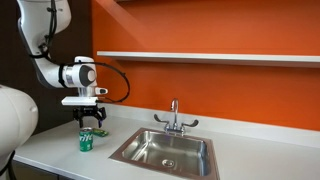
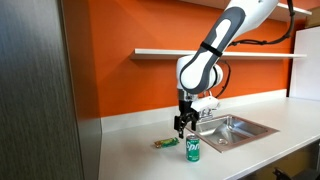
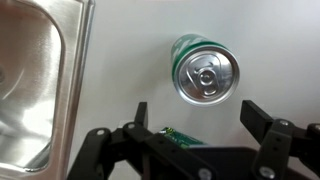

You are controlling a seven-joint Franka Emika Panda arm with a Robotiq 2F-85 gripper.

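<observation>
A green can [image 1: 86, 141] stands upright on the counter, left of the sink. In the wrist view its silver top [image 3: 205, 76] shows beyond the fingers. Behind the can lies a small green item [image 2: 166, 142], low on the counter; in the wrist view the green item [image 3: 180, 138] is partly hidden by the gripper. My gripper is open, its fingers wide apart with nothing held. It hangs above the counter, and in the second exterior view the gripper [image 2: 190, 130] appears just above the can.
A steel sink [image 1: 126, 153] with a faucet [image 1: 175, 112] is set into the counter to the right of the can. A white shelf [image 1: 200, 59] runs along the orange wall. The counter [image 1: 250, 155] right of the sink is bare.
</observation>
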